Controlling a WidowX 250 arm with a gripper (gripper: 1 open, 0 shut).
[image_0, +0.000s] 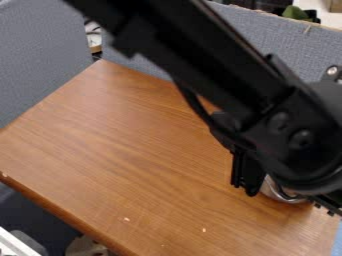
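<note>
My black gripper (274, 180) is at the right of the view, low over a steel pot (289, 195), of which only a part of the rim and side shows beneath it. The gripper and arm cover the rest of the pot and what is in it. Whether the fingers are open or shut, or hold anything, is hidden.
The wooden table (114, 165) is bare across the left and middle. Grey padded panels (47, 60) border it at the left and back. The table's near edge runs along the lower left, with dark floor beyond.
</note>
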